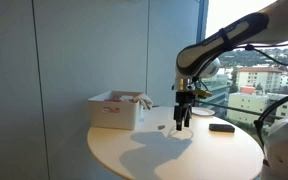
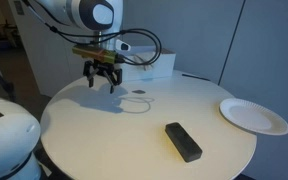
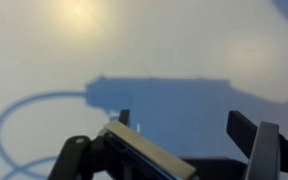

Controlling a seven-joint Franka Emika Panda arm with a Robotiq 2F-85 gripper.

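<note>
My gripper [image 1: 182, 123] hangs above the white round table, fingers pointing down. Its fingers stand open, with a wide gap and nothing between the fingertips in the wrist view [image 3: 179, 122]. Below it there is only bare tabletop and the arm's blue shadow. A black oblong block [image 2: 183, 142] lies well away from the gripper, near the table's edge. Off to the far side sits a white plate [image 2: 254, 116]. A white box [image 1: 112, 113] stands at the back of the table, with pale cloth-like material [image 1: 141, 100] over its rim.
A small dark item [image 2: 139, 92] lies on the table near the gripper. Towards the back edge is a thin dark stick-like thing [image 2: 196, 76]. Much of the tabletop [image 2: 104, 140] is clear. A window and wall panels surround the table.
</note>
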